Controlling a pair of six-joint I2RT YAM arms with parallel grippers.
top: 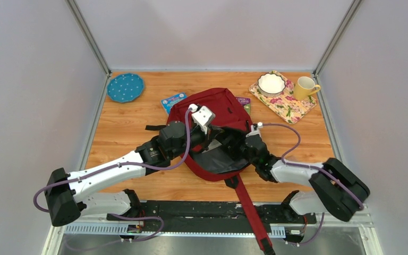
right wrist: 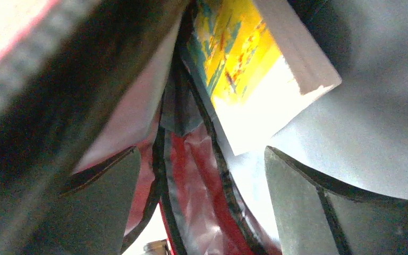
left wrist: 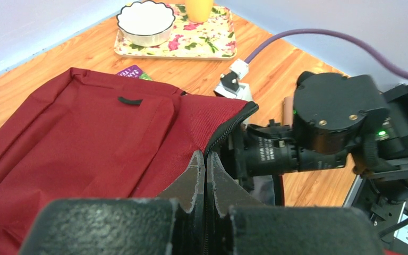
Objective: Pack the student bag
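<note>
The red bag (top: 212, 99) lies open in the middle of the table, its grey lining (top: 215, 162) showing. In the left wrist view my left gripper is shut on the zippered edge (left wrist: 228, 127) of the bag's raised flap. My right gripper is inside the bag with its fingers (right wrist: 292, 196) spread and nothing between them. Just beyond those fingertips a book (right wrist: 260, 106) with a yellow and white cover rests against the lining. From above, the right gripper's tips are hidden by the flap and arms.
Behind the bag, a blue booklet (top: 173, 101) and a purple one (top: 245, 102) poke out. A floral tray (top: 292, 112) with a white bowl (top: 271, 84) and yellow mug (top: 303, 88) stands back right; a blue plate (top: 125, 87) back left. Table left of the bag is clear.
</note>
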